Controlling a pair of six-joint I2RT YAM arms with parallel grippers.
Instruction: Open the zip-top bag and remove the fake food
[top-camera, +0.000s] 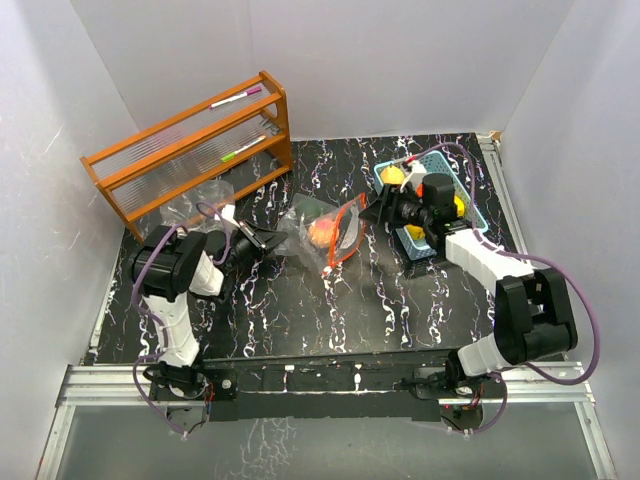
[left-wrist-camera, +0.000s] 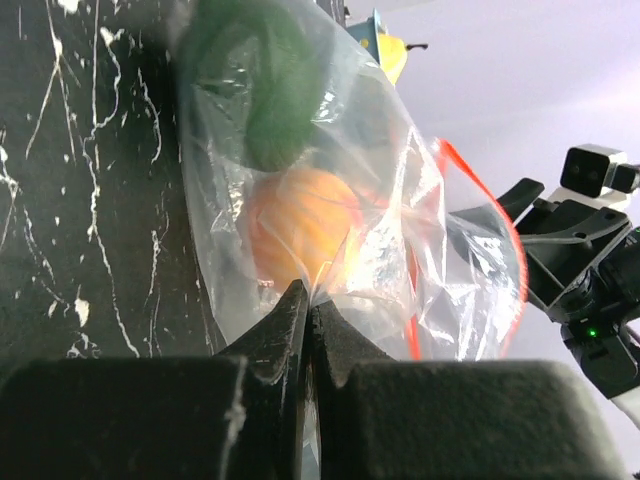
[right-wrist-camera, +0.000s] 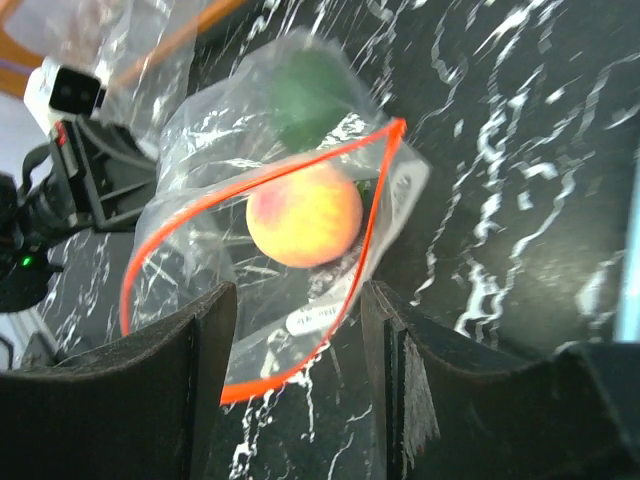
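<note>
The clear zip top bag (top-camera: 299, 245) lies in the middle with its orange-edged mouth open toward the right. Inside are an orange fruit-like piece (right-wrist-camera: 303, 215) and a green piece (right-wrist-camera: 308, 100). My left gripper is shut on the bag's gathered plastic at its left end. My right gripper is part open just outside the bag's mouth, with the orange rim in view between and beyond its fingers.
A light-blue basket (top-camera: 474, 205) of fake food stands at the right, under the right arm. A wooden rack (top-camera: 185, 130) stands at the back left, with another plastic bag (top-camera: 195, 200) by it. The front table is clear.
</note>
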